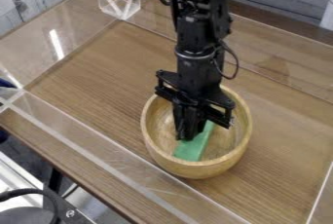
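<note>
The black gripper (186, 127) reaches down into a round wooden bowl (163, 149) near the middle of the camera view. A green object (193, 145) lies on the bowl's floor, just below the gripper's tip. The gripper looks shut, its tip at or just over the upper end of the green object; whether it touches it cannot be told.
The wooden table (92, 82) is clear to the left and right of the bowl. A clear plastic piece (117, 2) stands at the back left edge. A black curved part (33, 208) is at the lower left corner.
</note>
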